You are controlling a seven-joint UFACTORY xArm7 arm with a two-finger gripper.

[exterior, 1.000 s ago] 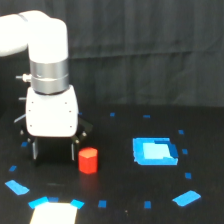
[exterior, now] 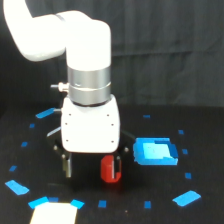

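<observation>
A red block (exterior: 109,172) stands on the dark table, front centre. My white gripper (exterior: 93,166) hangs over the table with its fingers spread wide. Its left finger (exterior: 67,164) is well to the left of the block. The dark right finger overlaps the block in the picture; whether they touch I cannot tell. The gripper body hides what lies behind it. Nothing shows held.
A blue-rimmed square (exterior: 139,154) with a light blue middle lies to the right. Blue tape pieces (exterior: 186,198) and small blue marks are scattered over the dark table. A pale square (exterior: 52,214) sits at the front left edge.
My arm has moved right and somewhat lower, so the gripper now overlaps the red block in view. The block appears slightly farther right and lower. The fingers remain apart.
</observation>
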